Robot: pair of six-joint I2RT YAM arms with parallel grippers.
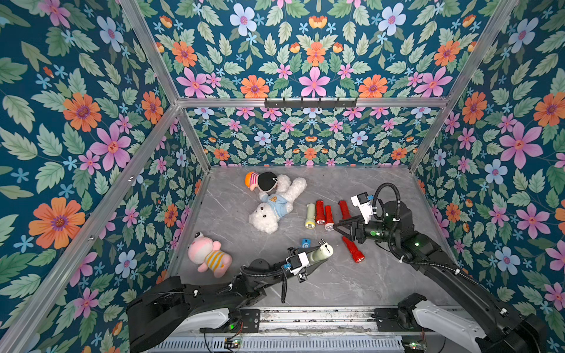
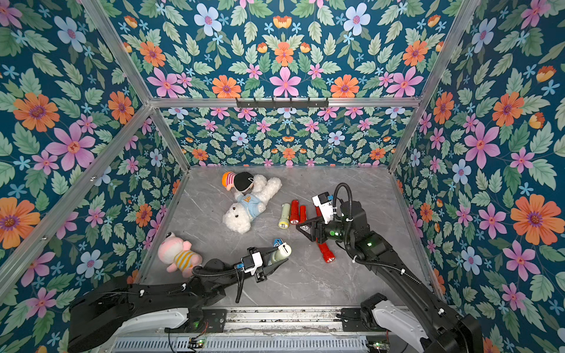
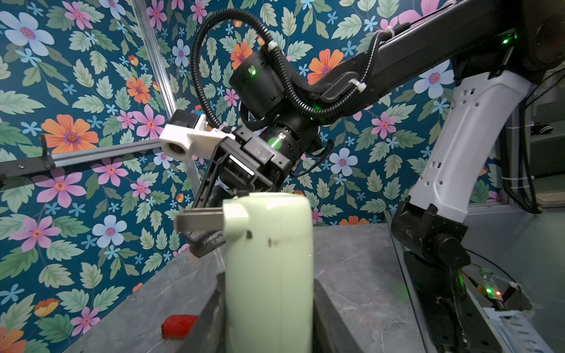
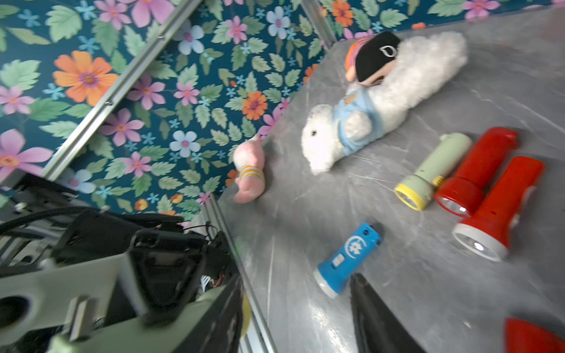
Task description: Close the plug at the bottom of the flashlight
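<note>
A pale green flashlight [image 3: 267,276] is held upright in my left gripper [image 1: 312,257], its bottom end upward; in the left wrist view a light grey plug [image 3: 199,220] sticks out sideways from the top. My left fingers are blurred behind the body. My right gripper [image 1: 347,228] is open, to the right of and above the held flashlight, with nothing between its fingers.
A blue flashlight [image 4: 350,256], several red flashlights [image 1: 353,250] and another pale green one [image 1: 310,215] lie on the grey table. Plush toys [image 1: 267,214] lie at the back and a pink toy [image 1: 203,253] at the left. The front middle is mostly clear.
</note>
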